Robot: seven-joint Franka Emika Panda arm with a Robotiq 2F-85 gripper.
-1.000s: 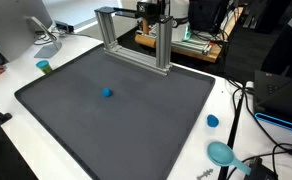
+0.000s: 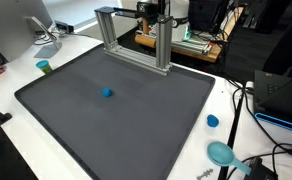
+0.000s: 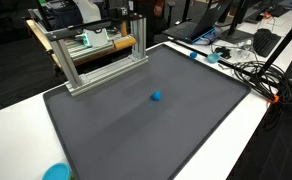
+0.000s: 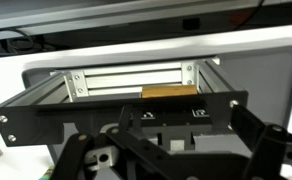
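Note:
In the wrist view my gripper is open, its dark fingers (image 4: 251,130) spread wide with nothing between them. It hangs over a metal frame with a black front bar (image 4: 96,119). Behind that bar lies an orange-brown, wood-coloured block (image 4: 169,90). A small blue object (image 2: 107,92) rests on the grey mat (image 2: 136,125), well apart from the silver frame (image 2: 136,58). From the second exterior side, the same blue object (image 3: 156,96) shows near the mat's middle. The arm's upper part is cut off in both exterior views.
Off the mat lie a blue round piece (image 2: 212,121) and a turquoise bowl-like item (image 2: 224,156), near dark cables. A green-sided cup (image 2: 44,67) stands by the opposite mat edge. Most of the mat is bare.

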